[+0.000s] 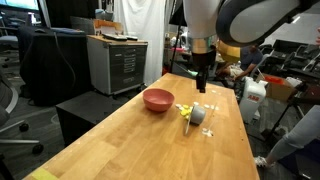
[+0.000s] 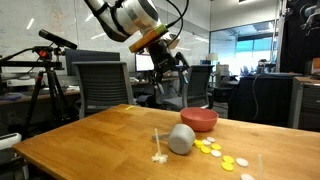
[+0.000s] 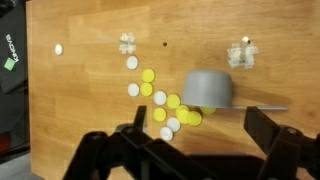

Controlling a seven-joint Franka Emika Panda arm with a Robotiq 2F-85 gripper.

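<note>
A grey cup (image 3: 208, 88) lies on its side on the wooden table, and a thin pale stick (image 3: 262, 107) extends from beside it in the wrist view. Several yellow discs (image 3: 148, 75) and white discs (image 3: 132, 62) are spread flat around the cup. Beyond them stands a red bowl (image 1: 158, 99), also visible behind the cup (image 2: 181, 139) in the second exterior view. My gripper is open and empty, high above the table. In the first exterior view, the gripper (image 1: 202, 82) hangs over the cup's area.
White tape marks (image 3: 242, 53) are stuck to the table. The near stretch of tabletop (image 1: 130, 150) is bare. A dark cabinet (image 1: 116, 65) stands past the table's far edge, and office chairs (image 2: 105, 88) are behind it.
</note>
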